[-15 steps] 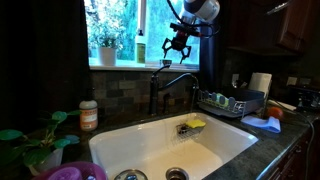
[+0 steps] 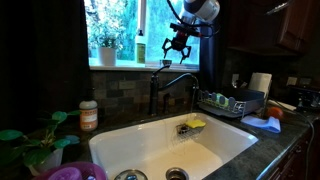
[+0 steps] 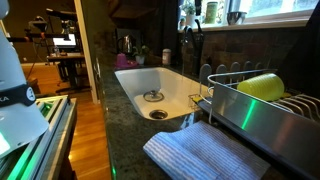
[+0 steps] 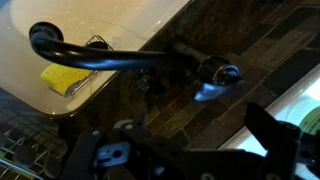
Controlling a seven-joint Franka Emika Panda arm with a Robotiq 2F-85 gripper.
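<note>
My gripper (image 2: 177, 51) hangs in front of the window, above and behind the sink, pointing down. Its two dark fingers are spread apart and hold nothing. The wrist view looks down past the open gripper onto a black faucet (image 4: 110, 59), whose lever base is near the tiled wall. In the white sink (image 2: 135, 150), a yellow sponge (image 4: 65, 76) rests in a small wire holder at the back edge; the same sponge (image 2: 195, 123) shows in exterior view 1.
A green bottle (image 2: 140, 48) and potted plant (image 2: 107, 45) stand on the sill. A dish rack (image 3: 245, 110) with a green-yellow cup (image 3: 262, 87) and a folded cloth (image 3: 205, 152) lie right of the sink. A soap bottle (image 2: 88, 114) stands at left.
</note>
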